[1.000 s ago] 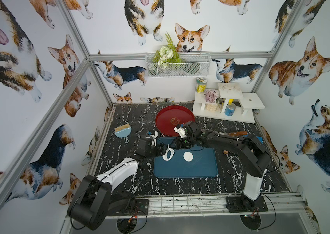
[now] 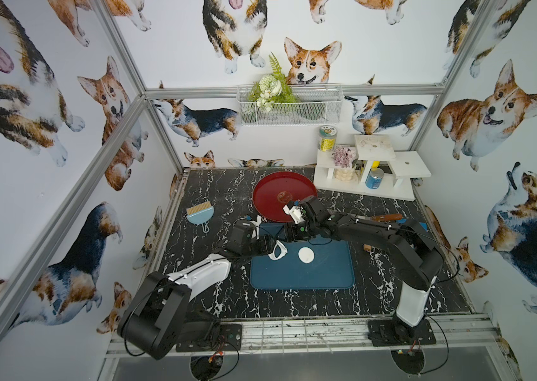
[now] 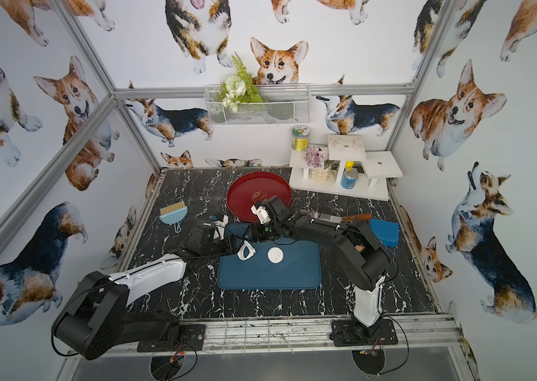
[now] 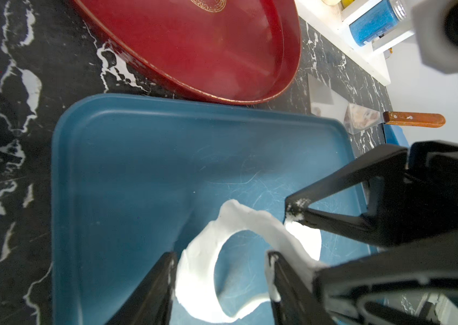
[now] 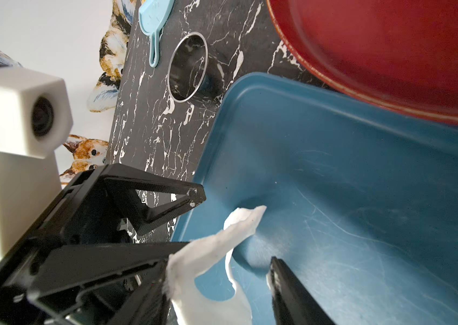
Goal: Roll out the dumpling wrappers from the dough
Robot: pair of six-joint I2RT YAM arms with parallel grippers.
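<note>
A white dough ring (image 4: 202, 287) with a large hole hangs between both grippers above the blue tray (image 4: 131, 173). In the left wrist view my left gripper is part open, its two fingertips apart with the ring seen beyond them, clinging to my right gripper. My right gripper also has its fingers apart; dough clings to its left fingertip in the right wrist view, and the other fingertip is clear of most of it. A flat round white wrapper (image 2: 306, 255) lies on the tray, to the right of the ring.
Behind the tray sits a red round pan (image 2: 284, 190). A metal ring cutter (image 5: 187, 67) and a blue brush (image 2: 200, 214) are at the left. A wooden-handled scraper (image 4: 414, 118) lies at the right. The tray's front is clear.
My left gripper has shifted slightly right, toward the right gripper. The dough ring has moved and changed shape, now more closed. The right arm is almost still; the round wrapper has not moved.
</note>
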